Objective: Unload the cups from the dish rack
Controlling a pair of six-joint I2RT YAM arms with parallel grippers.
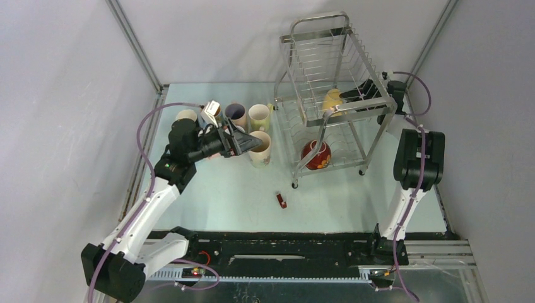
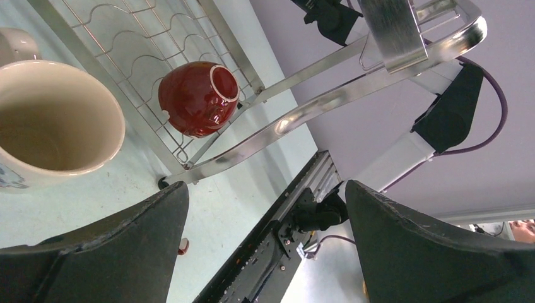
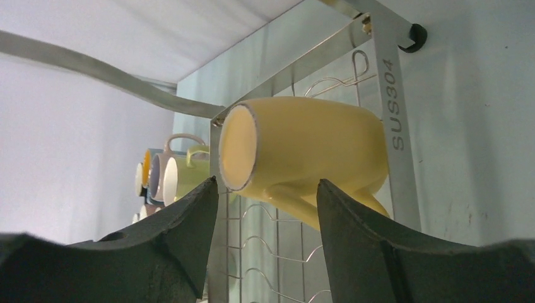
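The two-tier metal dish rack (image 1: 301, 35) holds a yellow cup (image 1: 332, 98) standing upside down on the lower tier and a red cup (image 1: 315, 155) on the same one. My right gripper reaches in from the right, its fingers apart just short of the yellow cup (image 3: 303, 142), nothing visibly between them. My left gripper is open, empty, above the several cups left of the rack, near the cream cup (image 1: 259, 151). The red cup (image 2: 192, 101) shows beyond it in the left wrist view.
Several cups, among them a green one (image 1: 258, 117) and a purple one (image 1: 235, 113), stand grouped at the table's back left. A small red object (image 1: 281, 201) lies at the front middle. The front of the table (image 1: 227, 202) is mostly clear.
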